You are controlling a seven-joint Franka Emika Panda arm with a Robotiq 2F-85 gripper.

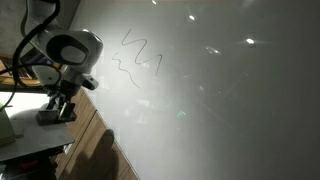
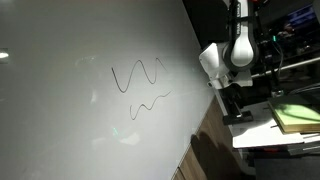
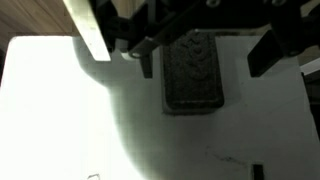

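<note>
A dark block that looks like a whiteboard eraser lies on the white tabletop. My gripper is open over it, with one finger close to its left side and the other farther off to its right. In exterior view 1 the gripper points down at the dark block, and the fingertips are hard to make out. Exterior view 2 has the block low under the gripper. Whether a finger touches it, I cannot tell.
A large whiteboard bears two dark wavy lines, close beside the arm. On the table, a green-topped box stands near the gripper. Wooden panelling shows below the board. Bare tabletop surrounds the block.
</note>
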